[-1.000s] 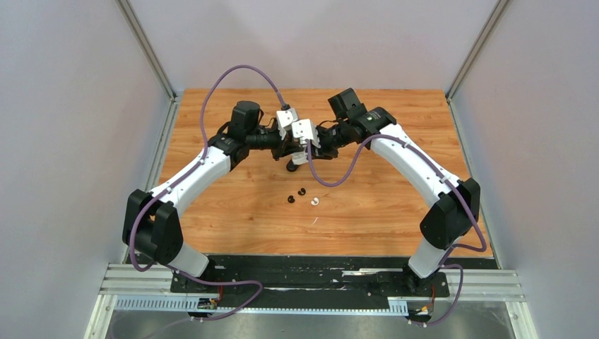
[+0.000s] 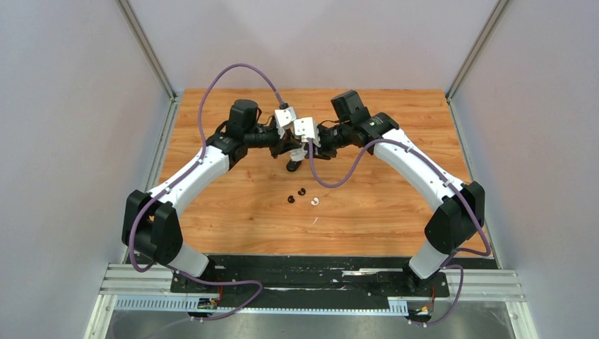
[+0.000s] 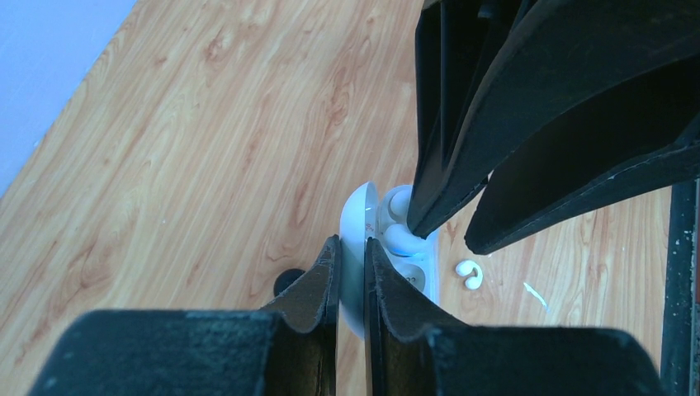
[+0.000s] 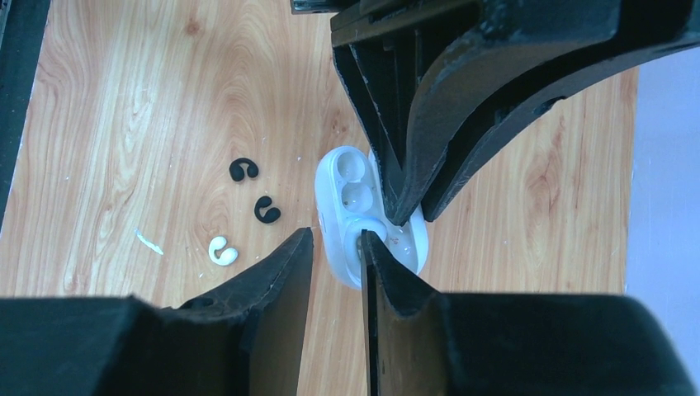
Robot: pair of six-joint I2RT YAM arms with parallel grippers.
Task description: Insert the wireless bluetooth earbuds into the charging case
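My left gripper is shut on the white charging case [image 4: 332,214], which is held open in the air and shows small oval wells in the right wrist view. My right gripper is open over the case, its fingers at a rounded white piece in the lower well; that piece is partly hidden. In the left wrist view, white rounded shapes [image 3: 404,238] show inside the case under the right gripper's fingers.
On the wooden table [image 2: 233,205] lie two black earbuds [image 4: 243,167] and a white earbud [image 4: 223,253], plus a thin white strip [image 4: 148,242]. A dark object [image 2: 294,165] sits beneath the grippers. The table's front is clear.
The right arm has shifted slightly toward the right and front of the table. The left arm looks still.
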